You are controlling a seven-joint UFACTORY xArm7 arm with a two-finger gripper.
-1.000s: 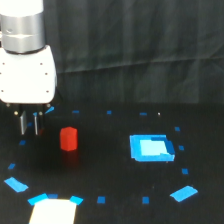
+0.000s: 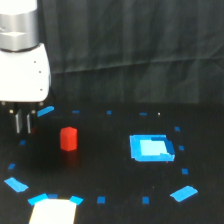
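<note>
A small red block [image 2: 69, 139] rests on the dark table, left of the middle. My gripper [image 2: 23, 123] hangs at the left edge of the view under the white arm [image 2: 25, 75], to the left of the block and apart from it. Its two slim fingers point down with a dark gap between them, and nothing shows in that gap. The fingertips are dim against the black surface, so their height above it is hard to judge.
A blue-edged square [image 2: 135, 147] with a pale centre [image 2: 153, 147] lies to the right. A pale square [image 2: 53, 212] sits at the front edge. Blue tape pieces [image 2: 184, 193] dot the table. Clear surface separates the block from the blue-edged square.
My arm and gripper have shifted slightly left, a little farther from the red block. The block and the squares have stayed in place.
</note>
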